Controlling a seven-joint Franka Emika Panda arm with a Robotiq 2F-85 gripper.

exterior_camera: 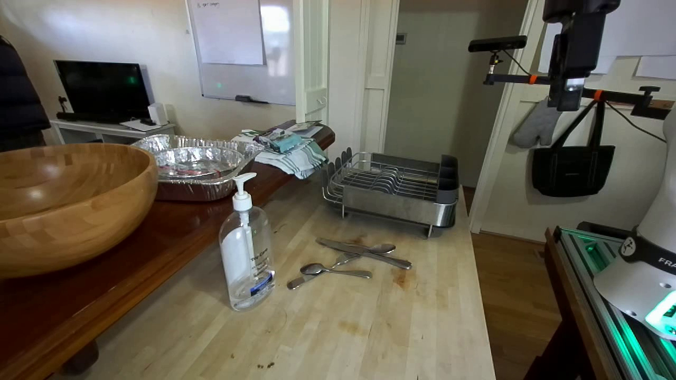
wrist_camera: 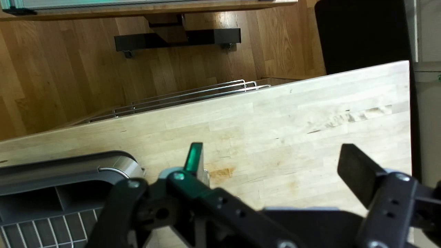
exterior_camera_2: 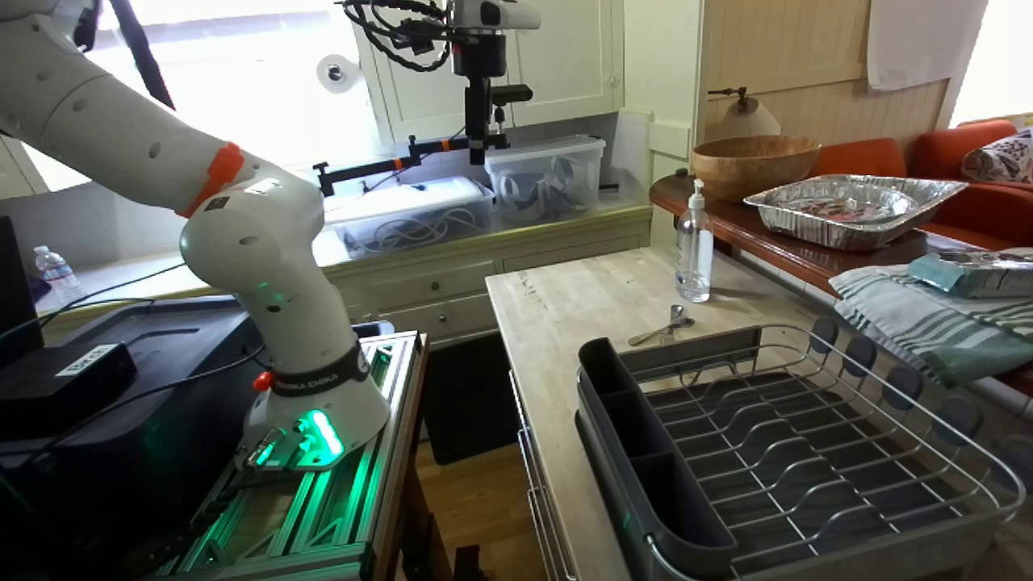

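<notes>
High above the floor side of the counter, my gripper is open, its two fingers wide apart with nothing between them. In exterior view 2 the gripper (exterior_camera_2: 476, 160) points straight down, well clear of the worktop. A loose pile of cutlery lies on the wooden counter: a knife (exterior_camera: 393, 259) crosses other pieces, and a spoon (exterior_camera: 313, 269) lies closest to a clear pump bottle. The dish rack (exterior_camera: 393, 187) stands farther along the counter, its wire slots empty. Its grey cutlery holder (exterior_camera_2: 668, 465) has several compartments and looks empty. In the wrist view the gripper's body covers the cutlery area.
The clear pump bottle (exterior_camera: 248, 259) stands upright beside the cutlery. On the darker raised table sit a wooden bowl (exterior_camera: 69, 209), foil trays (exterior_camera: 199, 161) and towels (exterior_camera: 294, 158). The counter's near end (exterior_camera: 380, 335) is bare. A floor gap separates counter and robot base.
</notes>
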